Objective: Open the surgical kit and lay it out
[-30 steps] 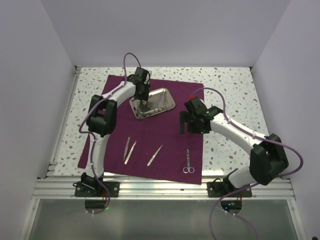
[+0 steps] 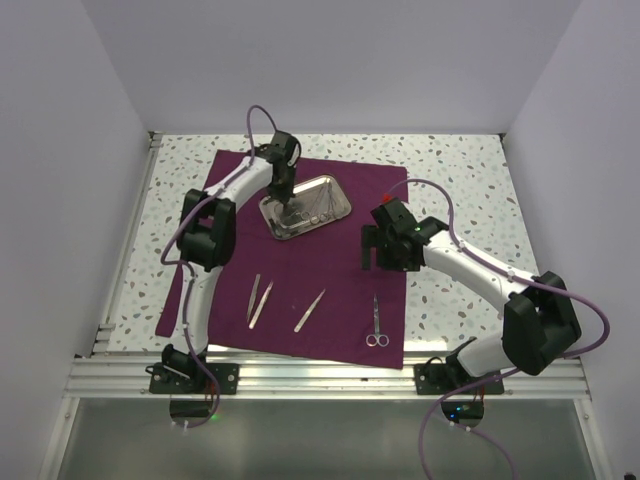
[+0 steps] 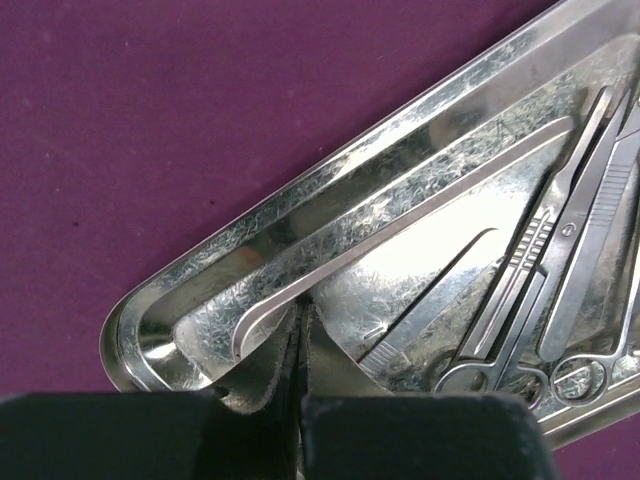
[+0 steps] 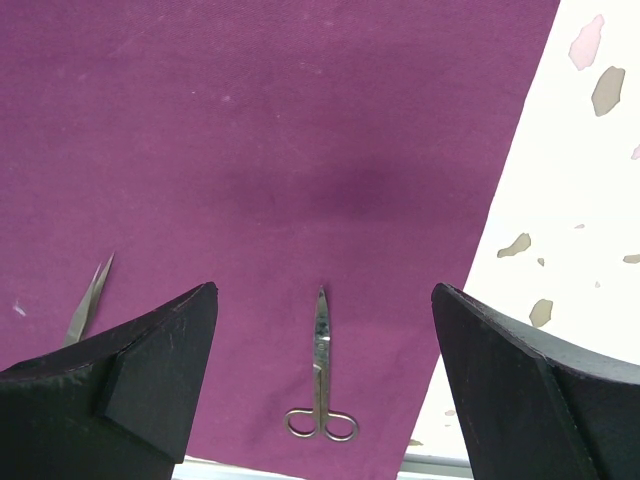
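Observation:
The steel tray sits on the purple cloth at the back. In it lie a long, thin hooked instrument, a flat-handled instrument and several scissors and handled tools crowded toward the right. My left gripper is shut over the tray's left end, its tips beside the hooked piece, and nothing shows between them. Above the cloth's right side, my right gripper stands open and empty. Below it in its wrist view are small scissors and a pointed instrument, partly covered by a finger.
Along the cloth's front lie two slim tools, one beside the other, then a tweezer-like one and the scissors. The middle of the purple cloth is bare. Speckled table shows around it.
The left gripper has shifted slightly over the tray's left end. Its fingers have closed without catching the thin hooked instrument, which still lies in the tray. The right arm has moved a touch to the right. The laid-out instruments and the tray look unmoved.

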